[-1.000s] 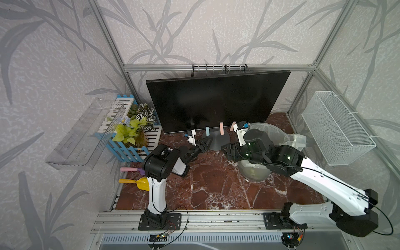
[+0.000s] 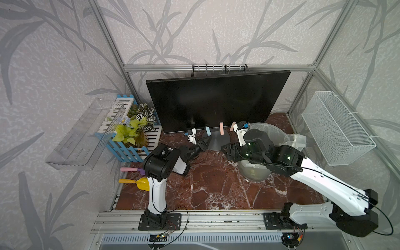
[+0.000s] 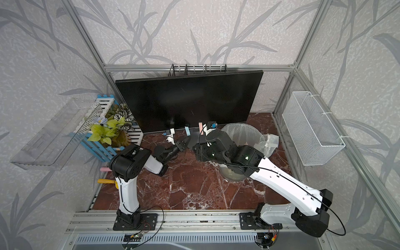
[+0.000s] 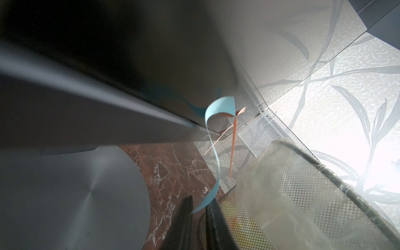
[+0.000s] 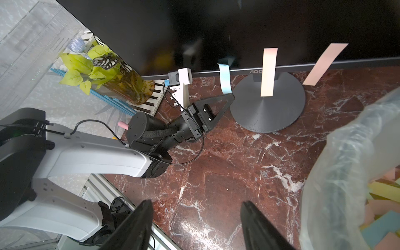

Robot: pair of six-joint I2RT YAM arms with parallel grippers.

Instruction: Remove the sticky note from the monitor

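Note:
Three sticky notes hang from the lower edge of the black monitor (image 2: 216,100): a blue one (image 5: 225,78) left of the stand, a pink one (image 5: 269,71) in front of it and another pink one (image 5: 323,66) to the right. In the left wrist view the blue note curls away from the screen, its loose lower end between the fingertips of my left gripper. A narrow gap still shows between those fingers, so the fingers are partly open. My right gripper stands wide open and empty, over the table well in front of the monitor.
A lined mesh bin (image 2: 255,171) with paper scraps sits beneath my right arm. Potted plants (image 2: 133,127) in a blue-and-white fence flank the monitor on the left. A yellow scoop (image 2: 142,183) lies front left. The tabletop (image 2: 212,183) is clear between the arms.
My left gripper's fingers look slightly closer together at the blue note's lower end. The right arm and the notes stay where they were.

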